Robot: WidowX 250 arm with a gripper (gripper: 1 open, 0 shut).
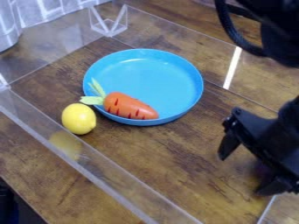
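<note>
The black gripper (250,153) is low at the right side of the camera view, open, its fingers pointing left and down toward the wooden surface. It covers a spot at the right. A blue plate (163,83) holds an orange toy carrot (128,107) with pale green leaves. A yellow lemon (79,119) lies left of the plate, apart from it.
Clear plastic walls (82,171) border the wooden work area. A patterned grey-white cloth is at the top left. Bare wood lies below the plate, left of the gripper.
</note>
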